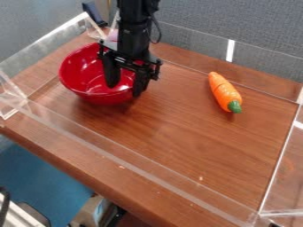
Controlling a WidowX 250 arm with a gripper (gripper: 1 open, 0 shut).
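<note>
My black gripper (126,80) reaches down into a red bowl (85,82) at the left of the wooden table, its fingers over the bowl's right part. It is open, and nothing is held between its fingers. An orange toy carrot (222,89) with a green top lies apart to the right.
Clear low walls edge the wooden table (178,151) on its sides. The middle and front of the table are free. A grey panel (236,31) stands behind.
</note>
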